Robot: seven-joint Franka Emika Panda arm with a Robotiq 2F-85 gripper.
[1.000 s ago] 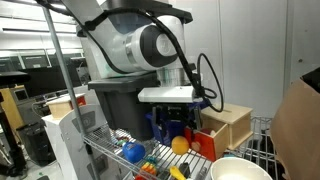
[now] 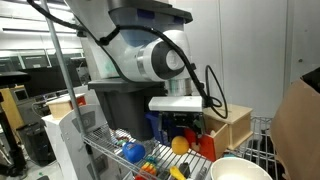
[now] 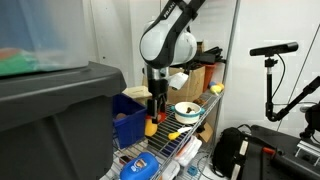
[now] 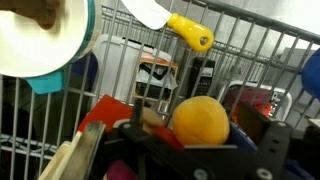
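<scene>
My gripper is open, its dark fingers spread to either side of an orange ball (image 4: 200,121) in the wrist view. From the first exterior view, the gripper (image 2: 182,132) points down over the wire rack, and the ball (image 2: 180,145) shows at its fingertips. The second exterior view has the ball (image 3: 151,128) just below the gripper (image 3: 156,108). Whether the fingers touch the ball cannot be made out.
A wooden box with a red-fronted drawer stands close on the gripper's right in the first exterior view. A white bowl (image 2: 238,168), a yellow-handled utensil (image 4: 191,32) and a rounded blue container (image 2: 133,152) lie around on the rack. Behind are a blue bin (image 3: 129,118) and large dark bin (image 2: 125,108).
Over the last second my gripper has shifted slightly right and down, toward the orange ball. The ball and its surroundings look unmoved.
</scene>
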